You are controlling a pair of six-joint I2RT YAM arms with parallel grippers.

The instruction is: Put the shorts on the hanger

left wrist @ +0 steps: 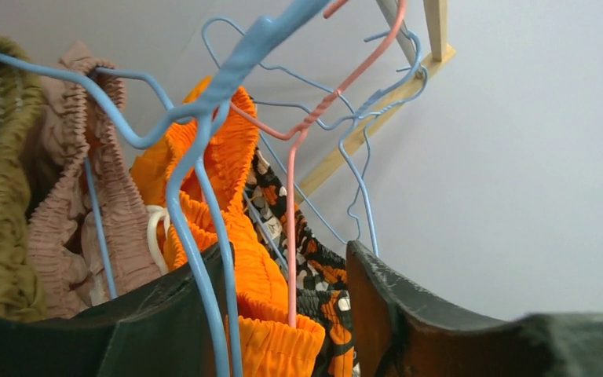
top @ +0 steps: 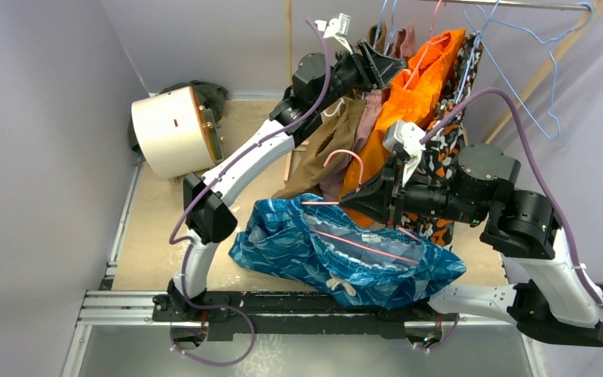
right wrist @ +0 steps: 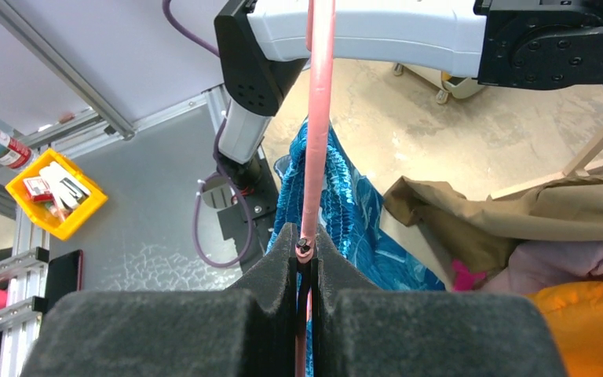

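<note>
The blue patterned shorts [top: 283, 243] hang over the front of the table, a pink hanger [top: 357, 245] inside their waistband. My right gripper is shut on that hanger, whose hook rises above the waistband in the top view. My left gripper is up among the hanging clothes at the rail, its fingers part open around the lower lengths of hangers, with orange shorts [left wrist: 275, 361] behind them.
A metal rail [top: 518, 4] carries brown, pink, orange and camouflage garments, plus empty blue hangers [top: 553, 86] at the right. A white cylinder [top: 165, 133] stands at the left.
</note>
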